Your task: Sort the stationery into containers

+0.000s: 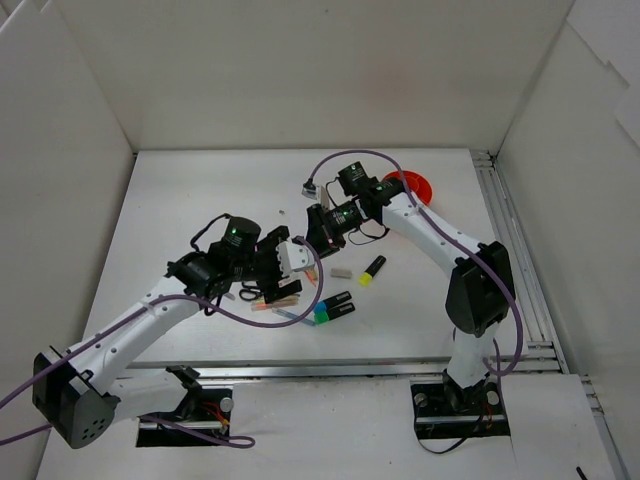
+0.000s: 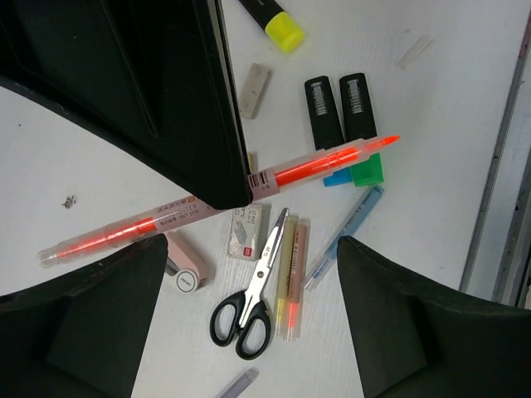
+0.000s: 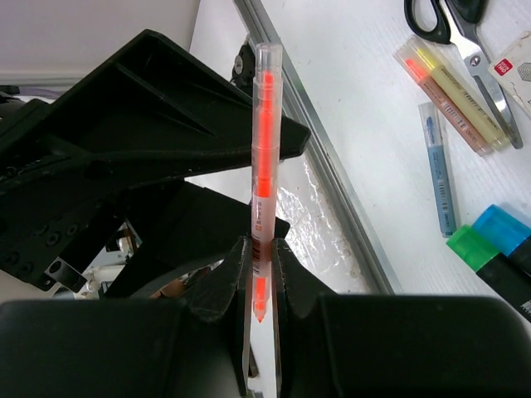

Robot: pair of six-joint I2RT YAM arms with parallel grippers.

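Note:
An orange pen (image 2: 327,163) is held in my right gripper, which is shut on it; in the left wrist view it crosses above the table, beneath the right gripper's black body. My left gripper (image 1: 283,262) is close beside the right one at that pen; in the right wrist view its black fingers reach to the pen, though whether they grip it is unclear. Below lie scissors (image 2: 250,315), yellow and brown pens (image 2: 286,274), a blue pen (image 2: 343,236), two black markers (image 2: 359,108), an eraser (image 2: 246,232) and a pink item (image 2: 187,265).
A red container (image 1: 418,185) stands at the back right, partly behind the right arm. A yellow-capped highlighter (image 1: 373,270) lies right of the cluster. The table's back left (image 1: 190,190) is clear. A metal rail (image 1: 300,370) runs along the front edge.

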